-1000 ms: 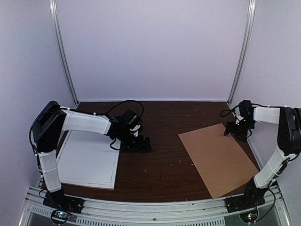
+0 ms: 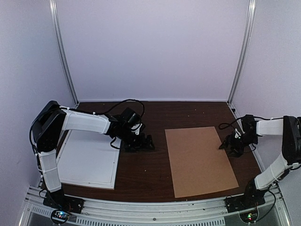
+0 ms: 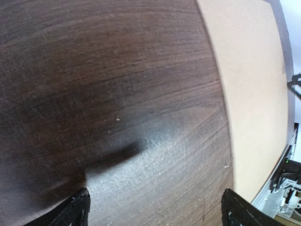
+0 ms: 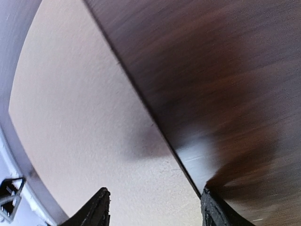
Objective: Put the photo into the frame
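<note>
A brown board [image 2: 197, 162] lies flat on the right half of the dark table, its left edge also in the left wrist view [image 3: 256, 94]. My right gripper [image 2: 225, 148] is down at the board's right edge, fingers apart, one beside that edge in the right wrist view [image 4: 155, 212]; whether it touches is unclear. On the left lies a white rectangular sheet or frame [image 2: 87, 162], partly under the left arm. My left gripper [image 2: 143, 143] stands open over bare table between the two, nothing between its fingers. I cannot tell which piece is the photo.
The table [image 2: 174, 113] is clear along the back and in the strip between the white piece and the board. Walls stand at back and sides; a metal rail [image 2: 155, 212] runs along the front.
The brown board has turned straighter and shifted left. My right gripper has come forward and left along with it. The left arm has barely moved.
</note>
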